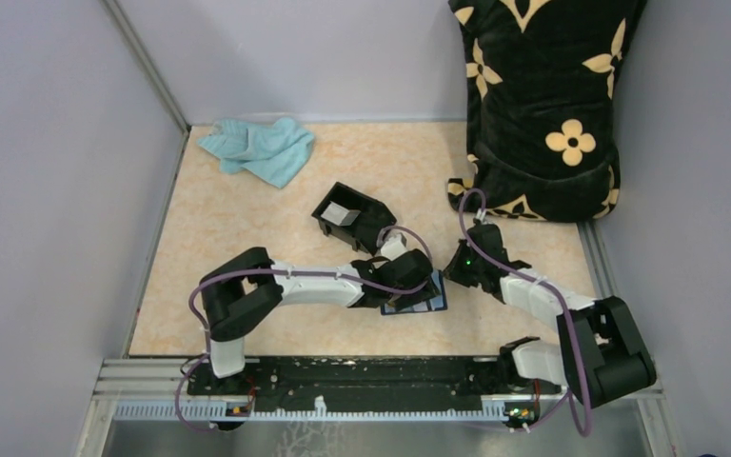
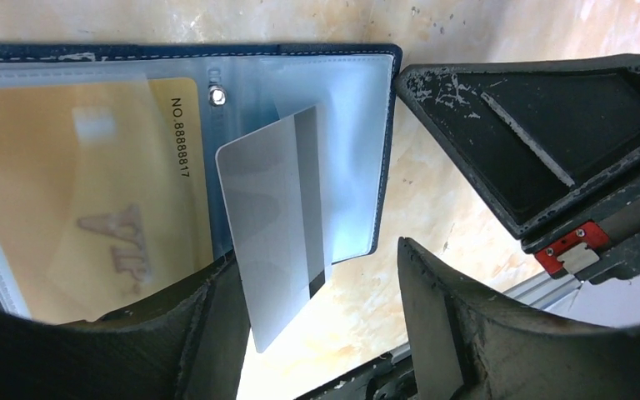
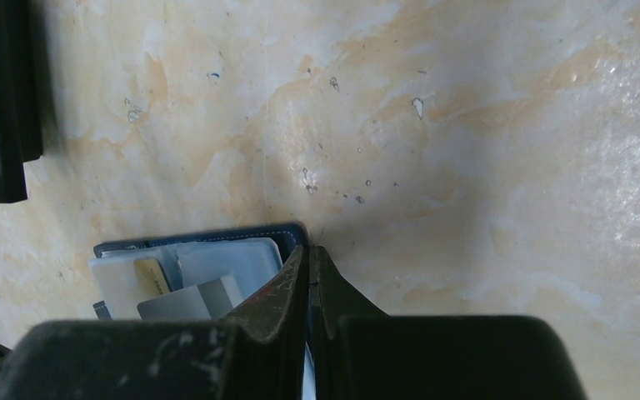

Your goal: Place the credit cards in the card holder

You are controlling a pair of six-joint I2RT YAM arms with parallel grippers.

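Observation:
The blue card holder (image 2: 358, 142) lies open on the table, its clear pockets facing up. A gold card (image 2: 133, 192) sits inside the pocket at left in the left wrist view. Slanted across the other pocket's area is the white credit card (image 2: 271, 217), its near corner jutting past the holder's edge. Whether its dark-striped side is under the plastic, I cannot tell. My left gripper is open; its left finger stands at the card's side, the other well apart. My right gripper is shut, tips at the holder's corner; any pinch on the edge is unclear.
A black box (image 1: 352, 217) with a light card inside stands behind the holder. The blue cloth (image 1: 265, 148) lies at the back left, a dark patterned cushion (image 1: 543, 114) at the back right. Bare table surrounds the holder's front and left.

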